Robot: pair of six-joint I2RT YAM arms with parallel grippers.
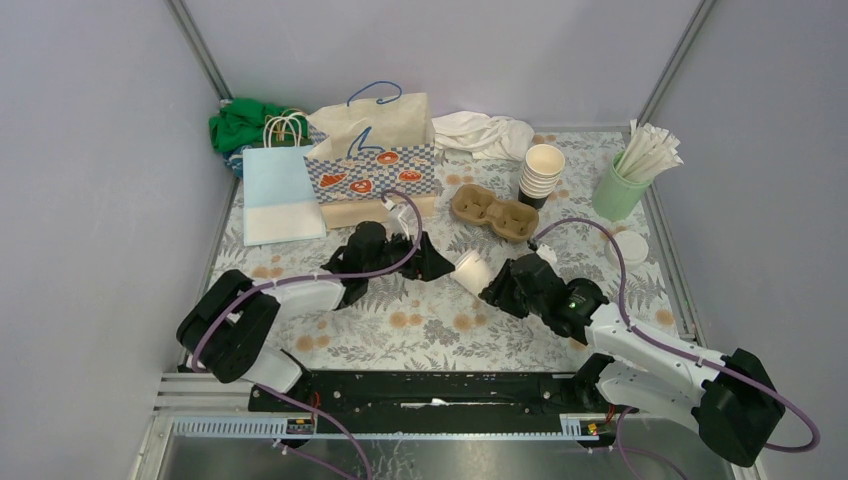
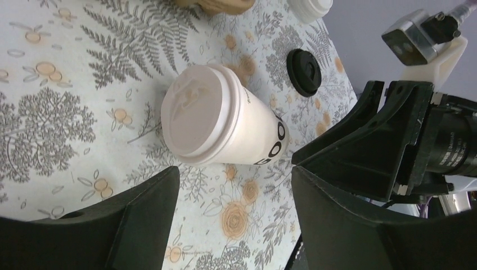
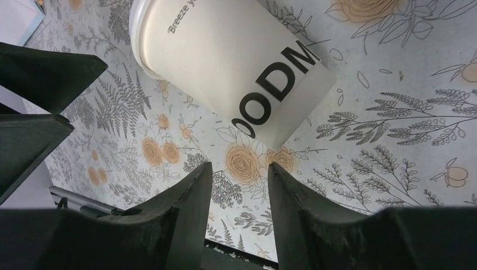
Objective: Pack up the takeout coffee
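A white lidded paper cup [image 1: 470, 271] with black lettering lies on its side on the floral table between my grippers, also seen large in the left wrist view [image 2: 225, 121] and right wrist view [image 3: 219, 62]. My left gripper stands open just left of the cup's lid end, nothing between its fingers. My right gripper is part open by the cup's base, with only table showing between the fingers. A brown cardboard cup carrier [image 1: 494, 212] sits behind them.
Paper bags [image 1: 280, 200] stand at the back left. Stacked cups [image 1: 542, 175], a straw holder [image 1: 622, 190] and white lids [image 1: 629, 247] are at the right. A black lid [image 2: 304, 73] shows in the left wrist view.
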